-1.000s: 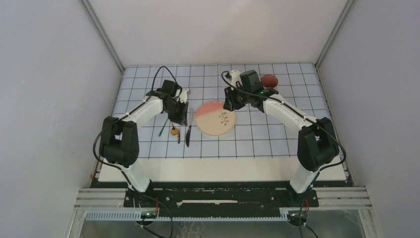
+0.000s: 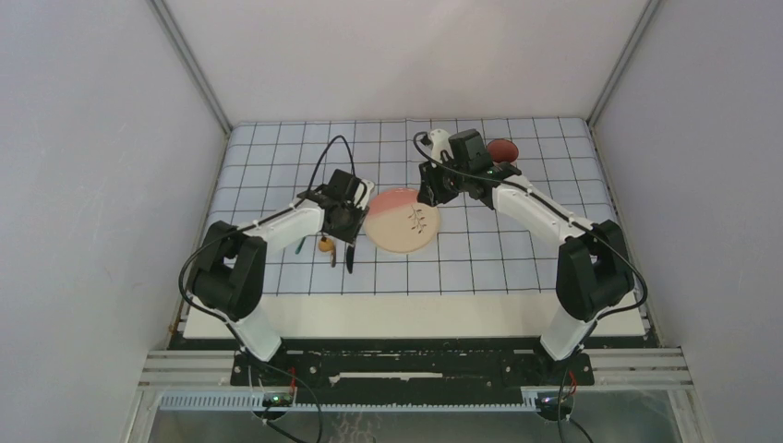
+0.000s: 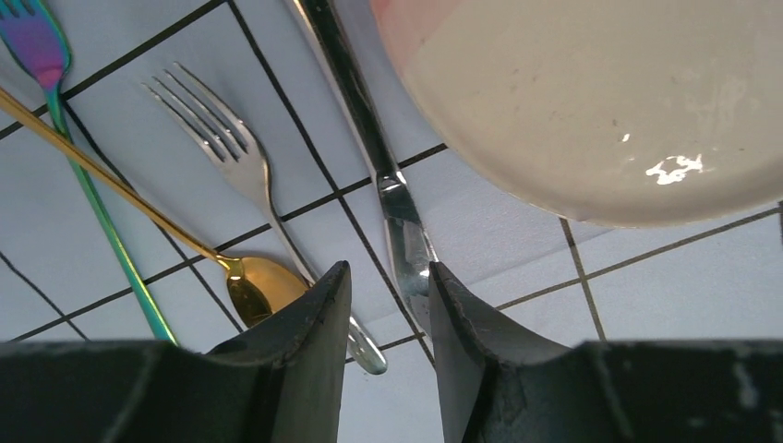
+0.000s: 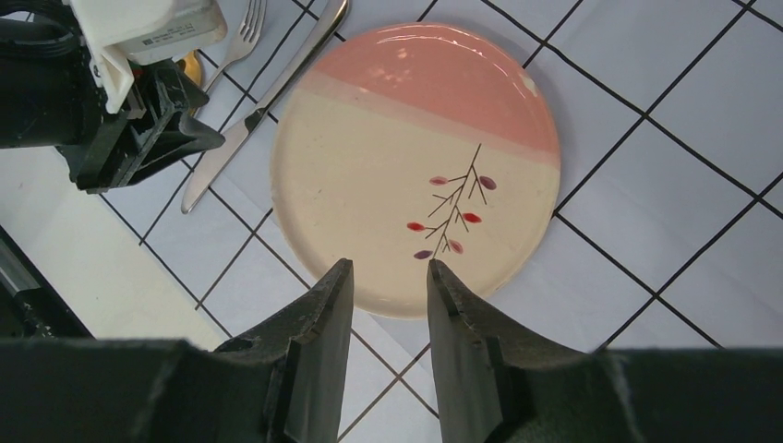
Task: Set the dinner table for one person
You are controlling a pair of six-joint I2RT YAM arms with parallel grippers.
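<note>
A pink and cream plate (image 2: 397, 238) with a twig design lies mid-table. Left of its rim is a silver knife (image 3: 362, 120), flat on the tiled surface and apart from the plate. My left gripper hangs open above the lower part of the knife, nothing between its fingers. Farther left in the left wrist view lie a silver fork (image 3: 247, 171), a gold spoon (image 3: 263, 284) touching it, and a rainbow-coloured fork (image 3: 102, 217) crossed by the spoon's handle. Over the plate's upper right side in the top view, my right gripper is part open and empty.
A red-brown bowl (image 2: 501, 150) stands at the back right, behind the right arm. Tiles (image 2: 499, 263) right of the plate are bare, and a plain white strip (image 2: 406, 314) runs along the front edge.
My left gripper has moved right and slightly forward in the top view, from beside the knife to over it. The right arm, plate and cutlery appear still.
</note>
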